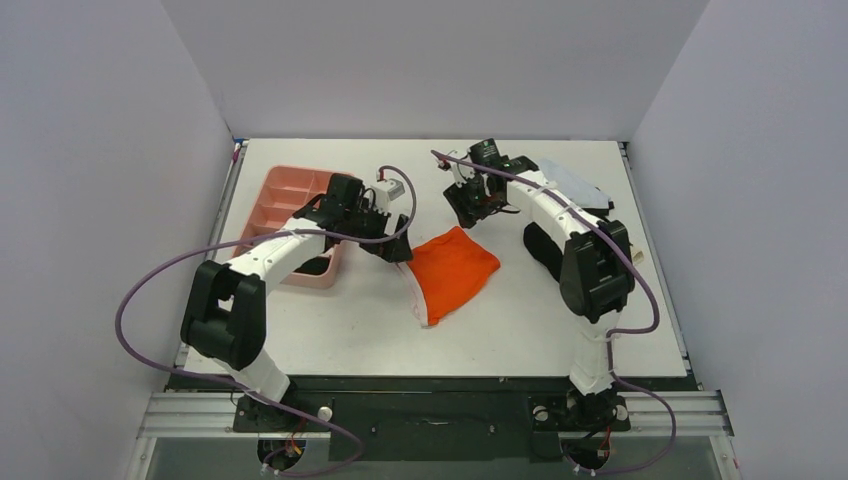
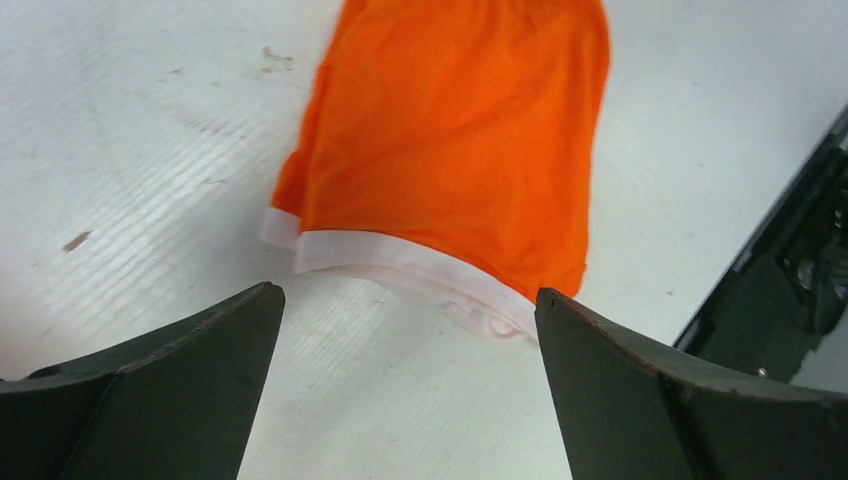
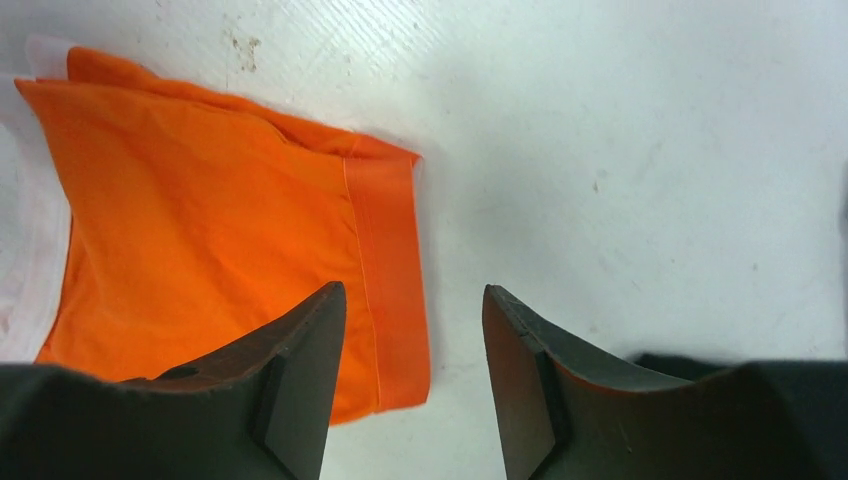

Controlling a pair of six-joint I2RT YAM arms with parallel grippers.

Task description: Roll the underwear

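Note:
An orange pair of underwear (image 1: 455, 270) lies folded flat in the middle of the table, its pale lining showing along the left edge. My left gripper (image 1: 397, 246) hangs at its upper left corner in the top view. In the left wrist view the fingers stand wide apart, and the cloth (image 2: 450, 140) lies beyond the fingertips. At the far side, my right gripper (image 1: 466, 212) is above the upper corner of the cloth. The right wrist view shows its fingers (image 3: 310, 340) apart with nothing held, the orange cloth (image 3: 200, 210) below and to their left.
A pink divided box (image 1: 275, 205) stands at the back left, partly under the left arm. Dark cloth (image 1: 543, 250) lies to the right, and light folded cloth (image 1: 575, 185) sits at the back right. The front of the table is clear.

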